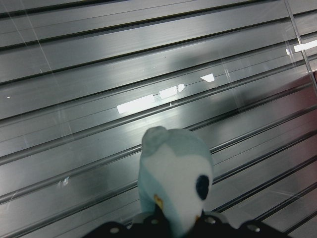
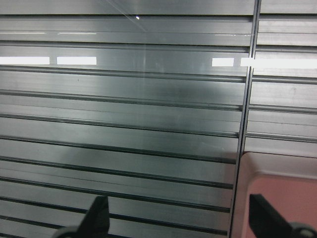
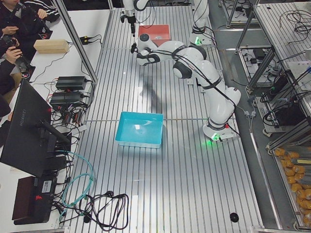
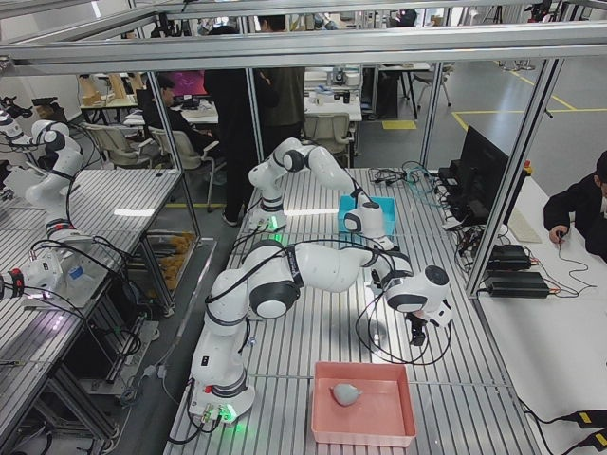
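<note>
A pale-blue and white plush toy point(image 1: 173, 173) with a dark eye patch is in my left gripper, which is shut on it above the slatted table. My right gripper is open and empty, beside a pink tray point(image 3: 153, 29) point(image 2: 282, 198). In the right camera view, my right gripper point(image 4: 417, 336) hangs above the table behind that tray, which holds a small grey object point(image 4: 345, 392).
A blue tray point(image 3: 139, 128) sits nearer the left camera, on open table point(image 3: 175, 184). Coiled cables point(image 3: 104, 211) lie at the table's edge by a monitor point(image 3: 26, 128). Metal posts point(image 4: 503, 237) stand along the sides.
</note>
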